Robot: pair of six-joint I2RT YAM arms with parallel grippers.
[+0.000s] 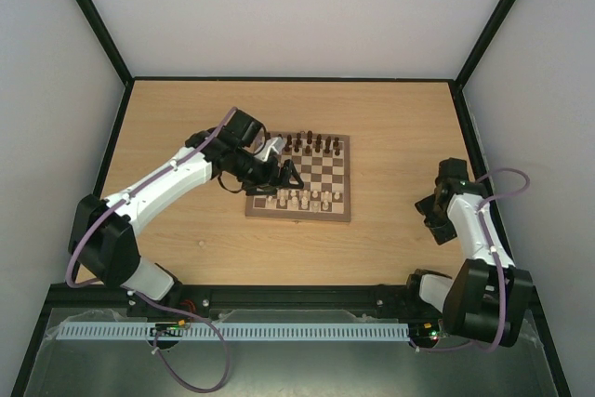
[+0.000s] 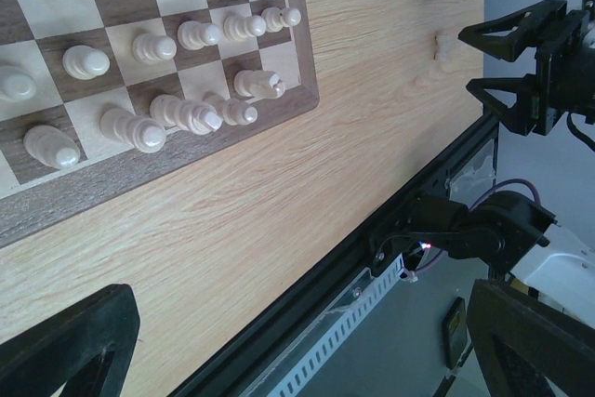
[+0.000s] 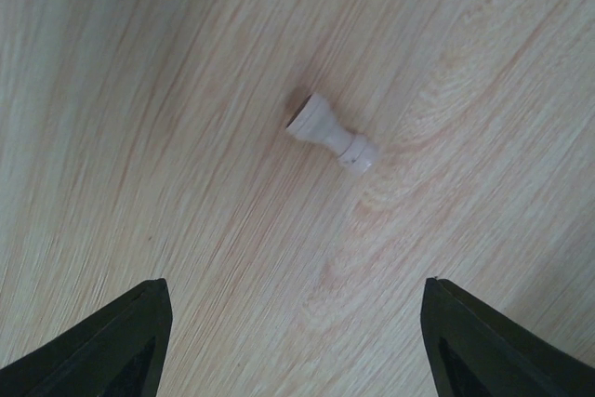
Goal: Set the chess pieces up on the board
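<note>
The chessboard (image 1: 345,178) lies mid-table, dark pieces (image 1: 318,143) along its far side and light pieces (image 1: 314,200) along its near side. In the left wrist view, light pieces (image 2: 135,130) stand in two rows near the board's edge. My left gripper (image 1: 297,177) hangs over the board's left part, open and empty. On the table to the right, a small light chess piece (image 3: 325,132) lies on its side, clear of the board. My right gripper is above the table there, fingers apart, the piece ahead of them and untouched; the arm hides it in the top view.
Another small pale object (image 1: 202,243) lies on the bare table left of the board, too small to identify. The table (image 1: 390,137) is free between the board and the right arm. A dark frame rail (image 1: 297,297) runs along the front edge.
</note>
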